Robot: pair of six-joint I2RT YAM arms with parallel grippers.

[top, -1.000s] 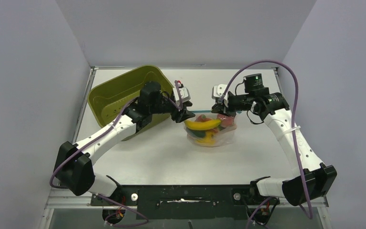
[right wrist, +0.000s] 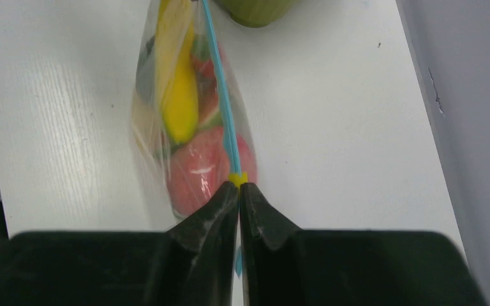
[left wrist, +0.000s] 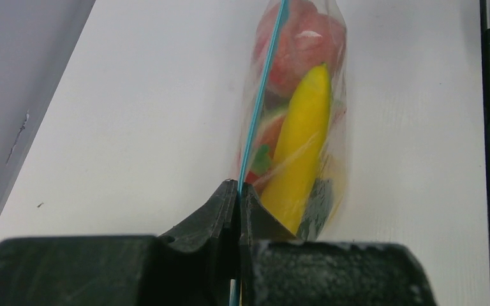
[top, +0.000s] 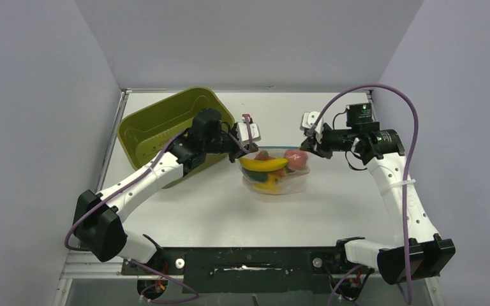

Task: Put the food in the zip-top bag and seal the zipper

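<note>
The clear zip top bag lies on the table, with a banana, a red round item and other food inside. A blue zipper strip runs along its top edge. My left gripper is shut on the strip at the banana end of the bag. At the other end, my right gripper has its fingertips close together around the zipper line, right at a small yellow slider. Whether they press on it cannot be told. A short blue strip end shows below, between its fingers.
An olive green bin stands at the back left, empty where visible, with the left arm reaching over its right side. The white table is bare in front of the bag and behind it.
My right gripper has moved right along the top edge to the bag's right end. The bag has shifted slightly left. My left gripper's fingers have come together and it moved slightly.
</note>
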